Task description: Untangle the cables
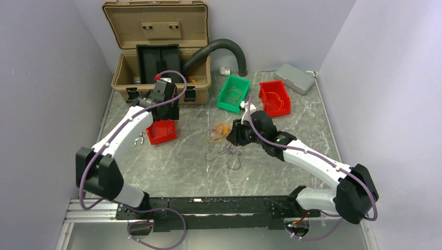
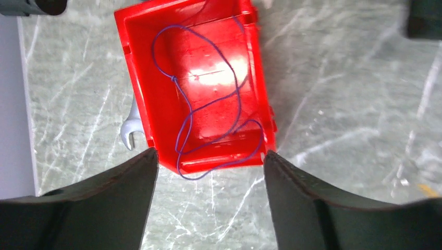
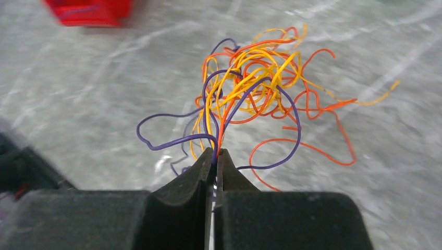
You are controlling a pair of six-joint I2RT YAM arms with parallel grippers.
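In the right wrist view, my right gripper is shut on the cable tangle, with purple and orange strands passing between its fingertips. The bundle of yellow and orange cables [image 3: 255, 78] spreads out beyond the tips, with loops of purple cable [image 3: 169, 115] around it. From the top, this tangle [image 1: 221, 130] shows at mid-table beside the right gripper. My left gripper is open and empty above the near left red bin [image 2: 136, 86]. A knotted purple cable [image 2: 190, 110] lies in that bin, one loop reaching over its near wall.
A green bin [image 1: 227, 107] and another red bin [image 1: 268, 110], both with cables inside, stand at the back. Behind the left arm is an open tan case [image 1: 119, 78]. A wrench [image 2: 133, 124] lies beside the left bin. The front table is mostly clear.
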